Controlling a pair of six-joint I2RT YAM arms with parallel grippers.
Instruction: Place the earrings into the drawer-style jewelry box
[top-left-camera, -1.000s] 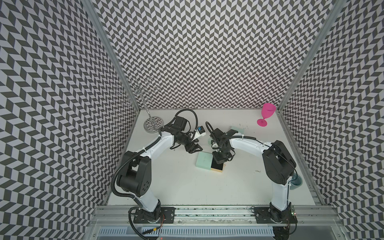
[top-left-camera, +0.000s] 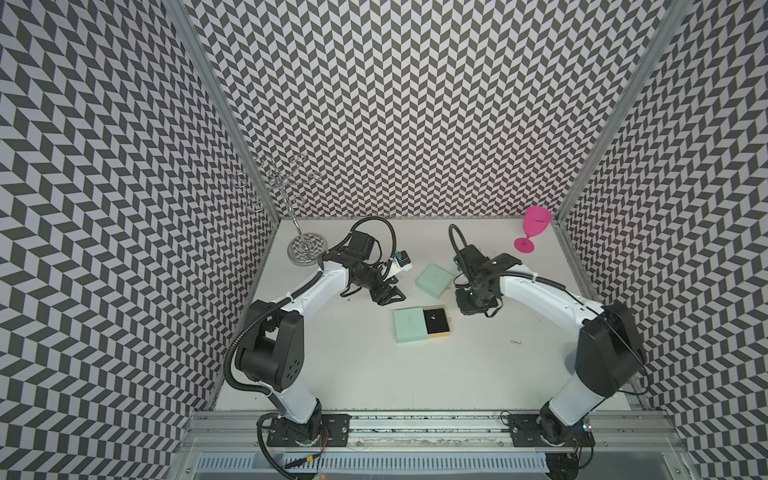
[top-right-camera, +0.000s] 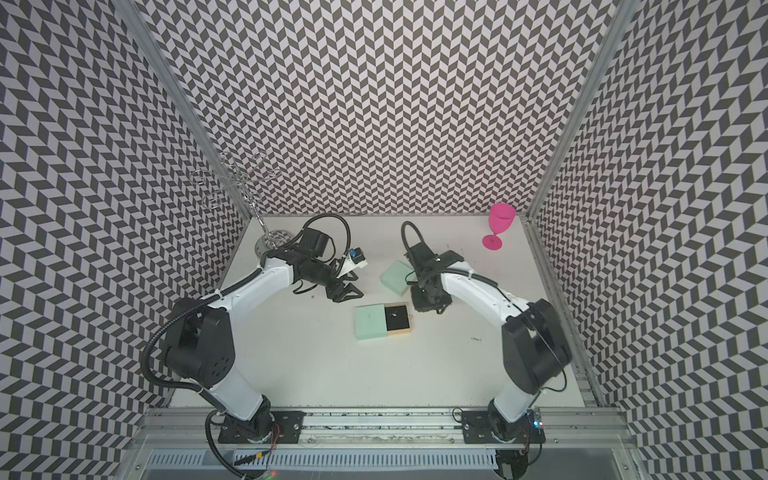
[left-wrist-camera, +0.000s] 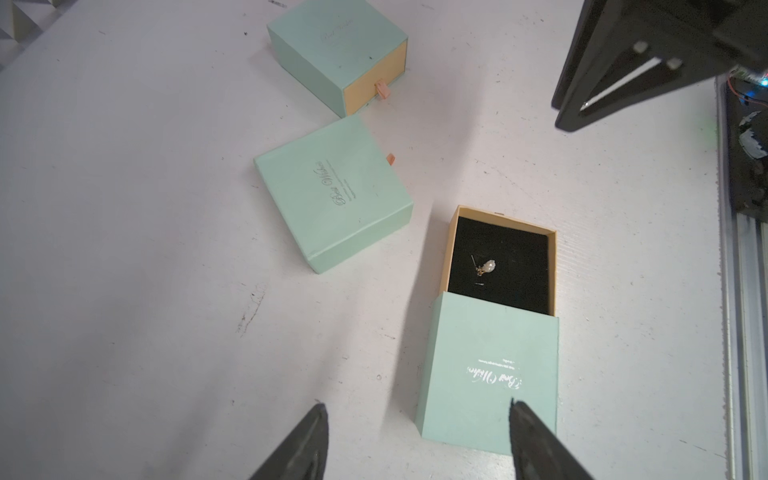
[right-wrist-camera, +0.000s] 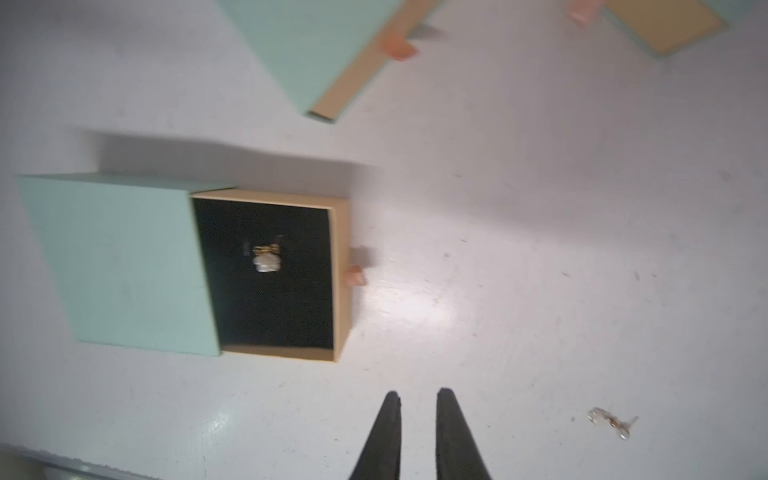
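Note:
The mint drawer box (right-wrist-camera: 128, 264) lies with its drawer (right-wrist-camera: 276, 320) pulled out to the right, lined in black. A pearl earring (right-wrist-camera: 267, 261) rests on that lining. Another earring (right-wrist-camera: 609, 421) lies on the bare table to the right of the box; it is small in the top left view. My right gripper hangs over the table right of the drawer, its fingers a little apart and nothing between them. Left of and behind the box, my left gripper stands wide open and empty.
Two closed mint boxes lie behind: one nearer (left-wrist-camera: 332, 192), one farther (left-wrist-camera: 340, 40). A pink goblet (top-left-camera: 536, 222) stands at the back right and a metal stand (top-left-camera: 306, 248) at the back left. The front table is clear but for a blue cup at the right, partly hidden by my right arm.
My right arm has swung right, away from above the drawer, uncovering it. The open box has turned slightly and straightened. My left arm has stayed still.

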